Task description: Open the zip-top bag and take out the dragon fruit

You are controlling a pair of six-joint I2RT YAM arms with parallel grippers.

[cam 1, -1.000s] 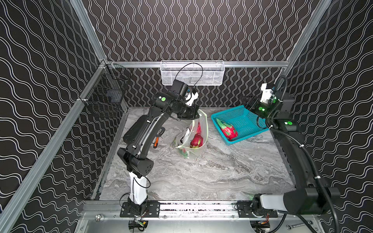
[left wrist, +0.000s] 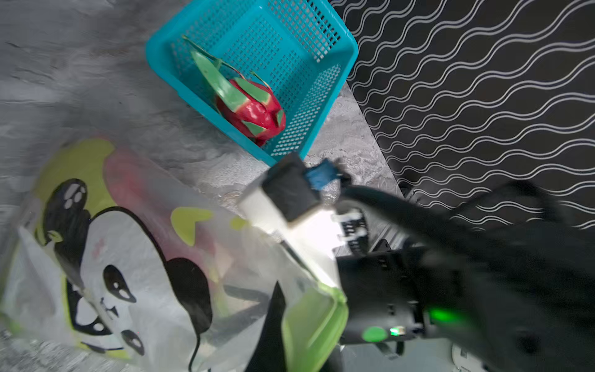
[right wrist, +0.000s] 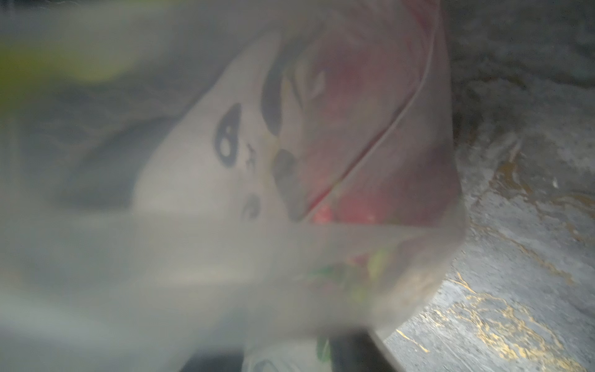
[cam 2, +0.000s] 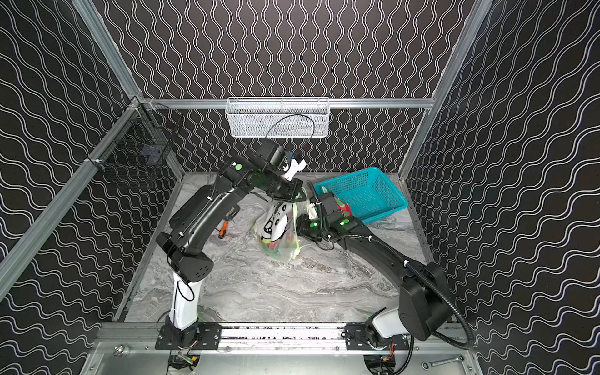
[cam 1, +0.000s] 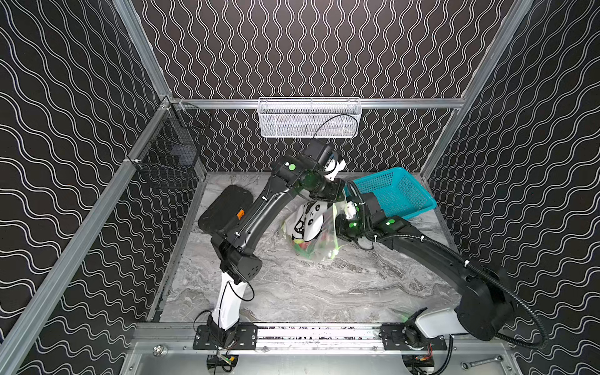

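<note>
The translucent panda-print zip bag (cam 1: 306, 228) stands in the middle of the table, with red and green fruit showing through its film. My left gripper (cam 1: 331, 190) is at the bag's top rim and looks shut. My right gripper (cam 1: 342, 226) is low at the bag's right side, reaching into its mouth; its fingers are blurred behind film in the right wrist view, so their opening is unclear. A red dragon fruit (left wrist: 251, 111) with green leaves lies in the turquoise basket (left wrist: 161, 62).
The basket sits at the back right. A black case (cam 1: 222, 203) and an orange-handled tool (cam 2: 222, 230) lie on the left. The front of the marble table (cam 1: 293, 293) is clear.
My right gripper has swung left from above the basket down into the bag. My left gripper has moved right along with the bag's top.
</note>
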